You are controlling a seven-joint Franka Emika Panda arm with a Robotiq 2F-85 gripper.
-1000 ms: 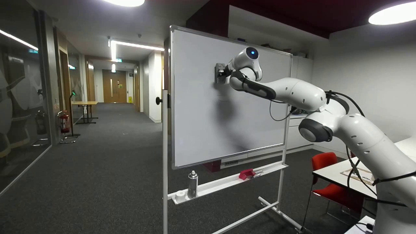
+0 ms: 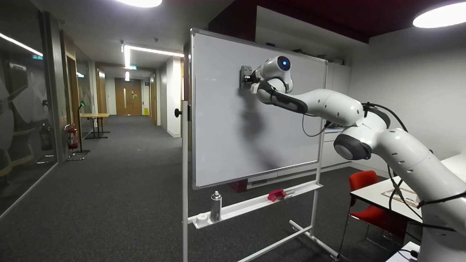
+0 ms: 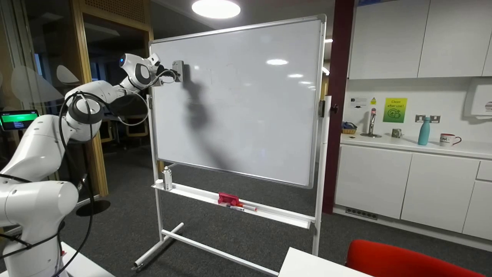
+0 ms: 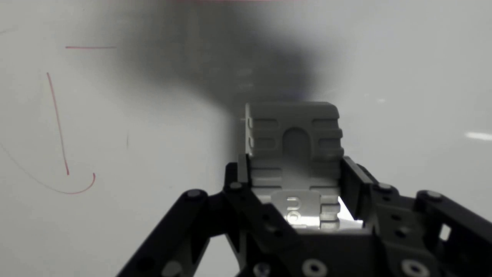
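In the wrist view a grey ribbed eraser (image 4: 297, 157) sits between the two black fingers of my gripper, which is shut on it. The same eraser (image 2: 245, 78) is at the surface of the whiteboard (image 2: 218, 131) in exterior view 1, in the board's upper part; whether it presses on the board I cannot tell. Exterior view 2 has the eraser (image 3: 178, 71) near the board's upper left, with my gripper (image 3: 173, 74) on its left side. Thin red marks (image 4: 57, 122) show on the board left of the eraser in the wrist view.
Below the board, the white tray (image 2: 244, 207) bears a spray can (image 2: 216, 206), a red holder (image 2: 276, 195) and some markers (image 3: 247, 207). A red chair (image 2: 364, 179) and a table (image 2: 380, 198) stand at the right. Most of the board's face is free.
My gripper and the eraser have risen slightly along the board. The arm has shifted a little with them, and the grip is kept.
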